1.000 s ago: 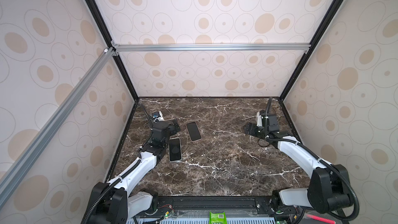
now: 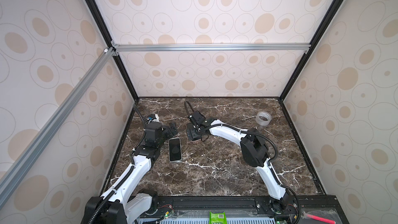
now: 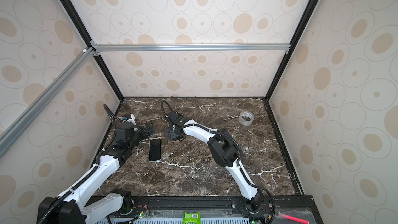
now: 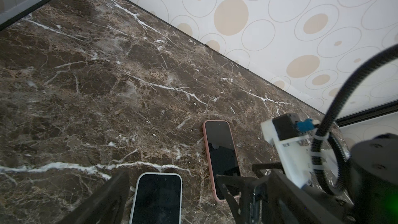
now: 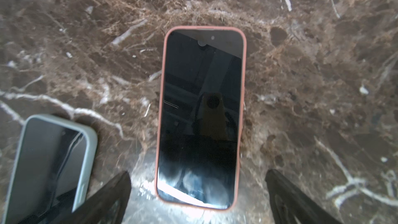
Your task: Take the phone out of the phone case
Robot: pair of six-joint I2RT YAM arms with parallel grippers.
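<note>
A phone in a pink case point(image 5: 201, 116) lies face up on the marble table, filling the middle of the right wrist view. My right gripper is open right over it, largely hiding it in both top views. Left of it lies a second phone with a pale blue-grey rim point(image 2: 175, 149), also face up. My left gripper point(image 2: 172, 129) stands open above the table just behind that second phone, with nothing seen between its fingers.
A roll of clear tape point(image 2: 263, 122) lies at the back right. The table's front middle point(image 2: 211, 174) and far right are clear. Patterned walls enclose the left, back and right sides.
My right arm has swept left from the table's right side to over the pink-cased phone, covering it in the top left view. The left gripper has shifted slightly left.
</note>
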